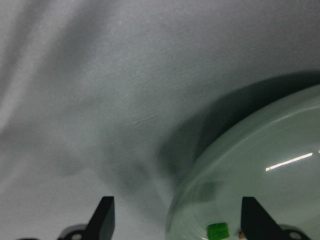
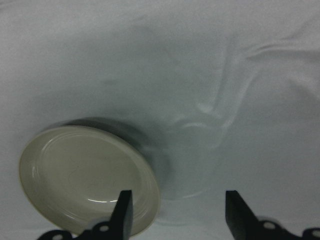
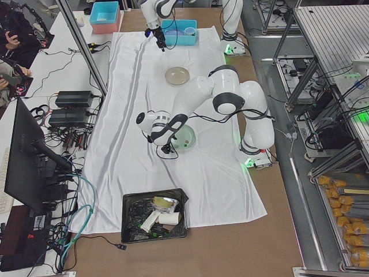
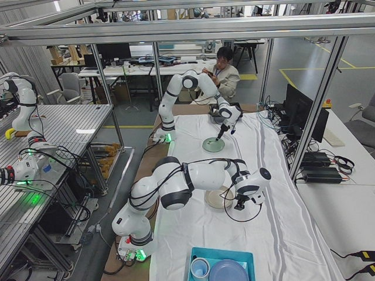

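Observation:
A pale green plate point(image 3: 183, 136) point(image 4: 212, 144) lies on the white cloth, with small bits, one green point(image 1: 218, 230), on it in the left wrist view. My left gripper is open over the plate's rim, nothing visible between its fingers. A beige plate point(image 3: 177, 75) point(image 2: 87, 175) lies further along the cloth. My right gripper stands open above it, one finger over the plate's edge and the other over bare cloth.
A blue bin point(image 4: 222, 256) holding a blue plate and a cup is at one end of the cloth. A black tray point(image 3: 132, 225) with white and yellow items is at the other. Cloth beside the plates is clear.

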